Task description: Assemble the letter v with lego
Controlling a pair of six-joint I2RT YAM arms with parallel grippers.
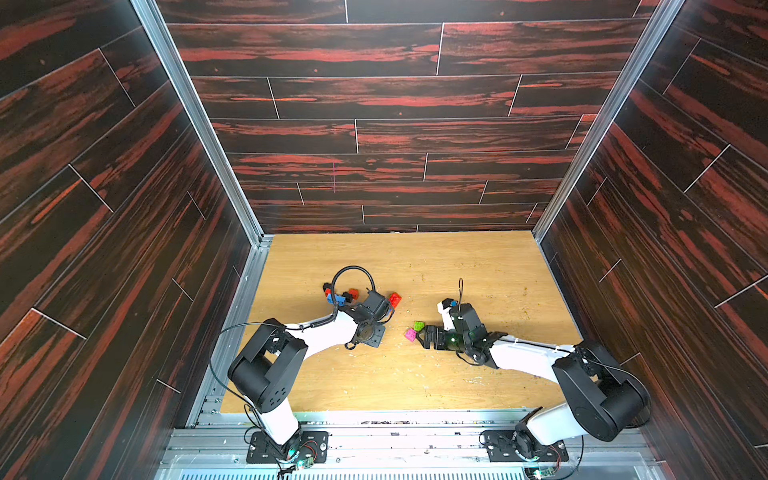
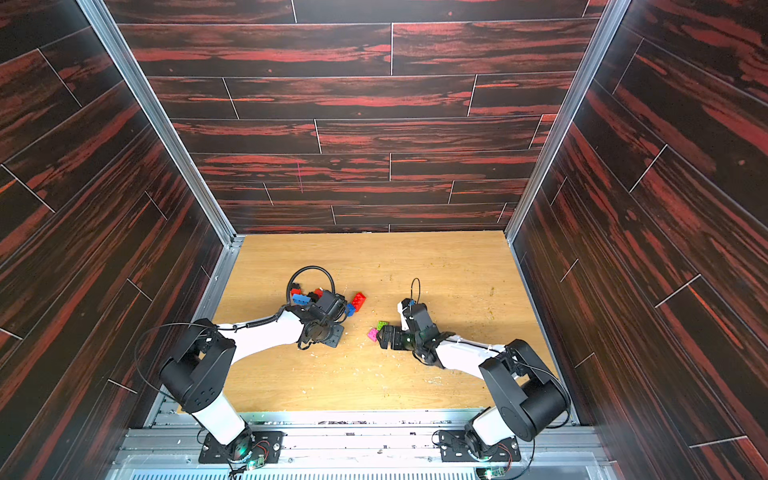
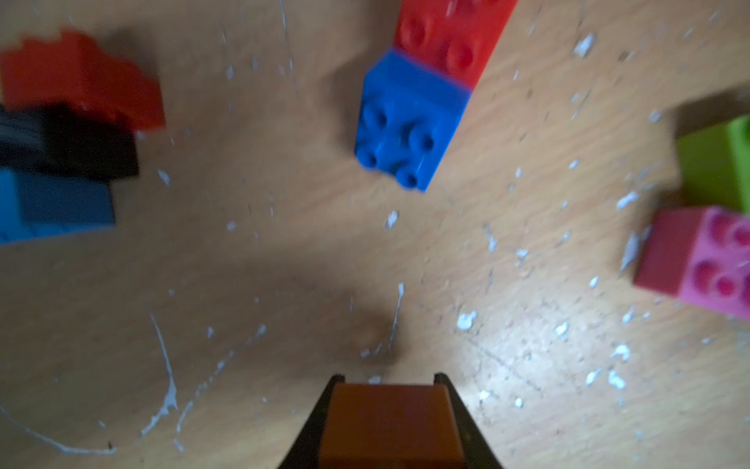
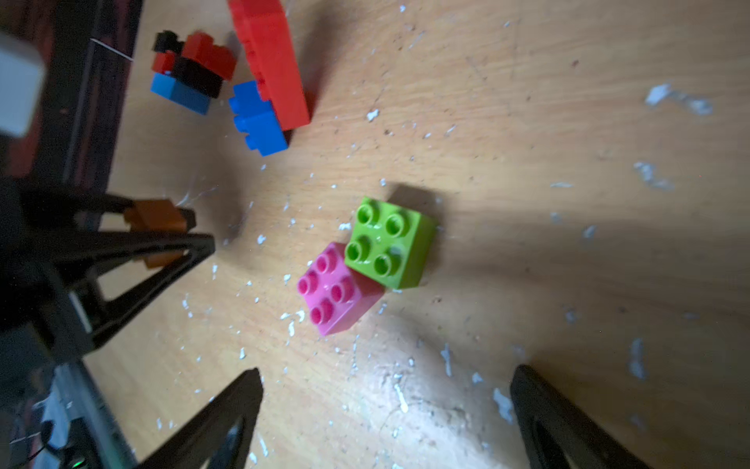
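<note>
An orange brick [image 4: 160,222] is held in my left gripper, which is shut on it above the table, left of the pink brick [image 4: 336,297] and green brick [image 4: 390,242]; these two lie touching. Beyond them, blue [image 3: 410,133] and red [image 3: 449,39] bricks lie against each other. A cluster of red, black [image 4: 195,76] and blue bricks sits at the far left in the right wrist view. My right gripper is open over the table beside the pink and green pair, nothing between its fingers.
The wooden table [image 1: 440,264] is clear at the back, right and front middle. Dark panelled walls with metal rails bound it on the back and sides.
</note>
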